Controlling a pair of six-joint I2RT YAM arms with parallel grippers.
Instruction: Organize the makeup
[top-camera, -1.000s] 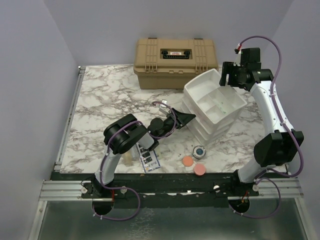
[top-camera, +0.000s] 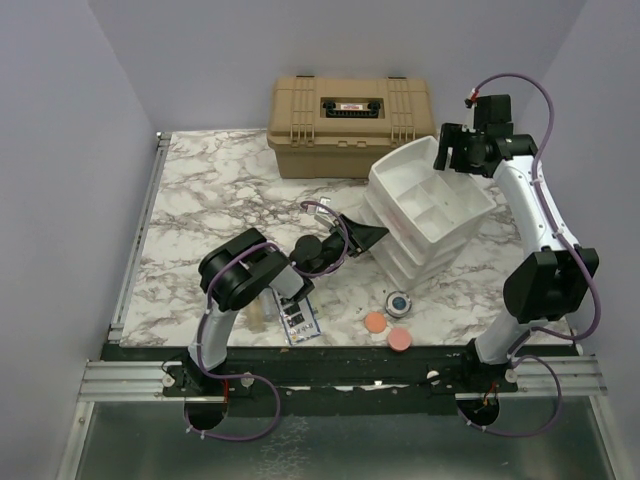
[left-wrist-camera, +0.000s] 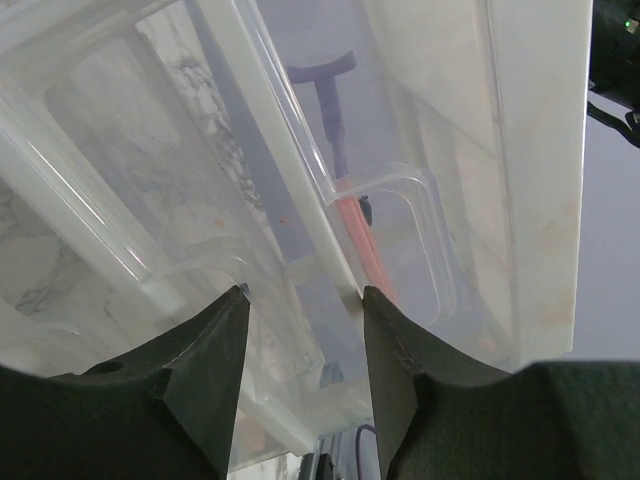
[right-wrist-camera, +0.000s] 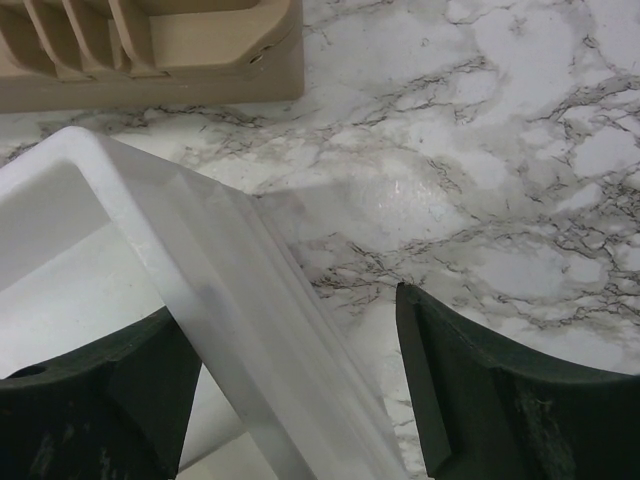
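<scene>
A white stacked organizer (top-camera: 420, 240) stands tilted right of centre. My left gripper (top-camera: 370, 232) is at its left side, part open; in the left wrist view its fingertips (left-wrist-camera: 305, 300) meet a translucent drawer edge, with drawers holding purple and pink slim items behind. My right gripper (top-camera: 450, 140) is at the back right top corner; in the right wrist view its fingers (right-wrist-camera: 470, 390) straddle the white rim (right-wrist-camera: 230, 310), part open, the far finger apart from the wall. Round compacts (top-camera: 398, 305) and a palette (top-camera: 297, 320) lie at the front.
A tan toolbox (top-camera: 350, 140) stands at the back, close to the organizer. The marble table's left part (top-camera: 190, 190) is clear.
Both arms have shifted very slightly, the left toward the left, the right a little too. The organizer is nearly unchanged.
</scene>
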